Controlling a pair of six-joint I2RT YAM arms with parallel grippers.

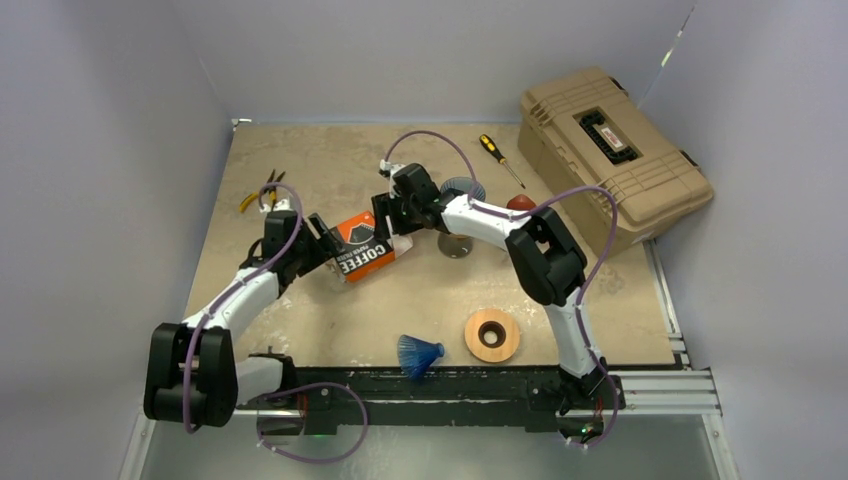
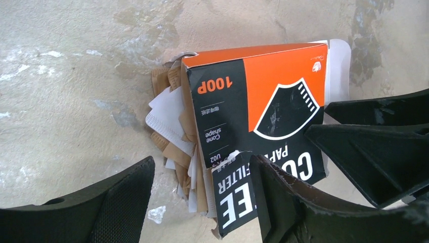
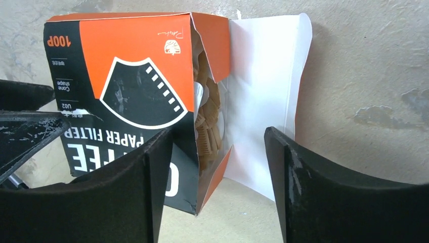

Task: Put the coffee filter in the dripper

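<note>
An orange and black coffee filter box [image 1: 362,250] lies between both grippers, white and brown filters [image 2: 169,116] spilling from one end. In the right wrist view its other end is open, brown filters [image 3: 206,131] inside and a white flap [image 3: 258,76] folded out. My left gripper is open over the filter end. My right gripper stands open over the open end, one finger over the box, the other over the flap. The ribbed dripper [image 1: 464,187] on its stand is partly hidden by the right arm.
Pliers [image 1: 250,200] lie left, a screwdriver [image 1: 500,160] at the back, and a large tan case [image 1: 590,170] at right. A blue funnel [image 1: 415,355] and a wooden ring [image 1: 478,345] lie at the front.
</note>
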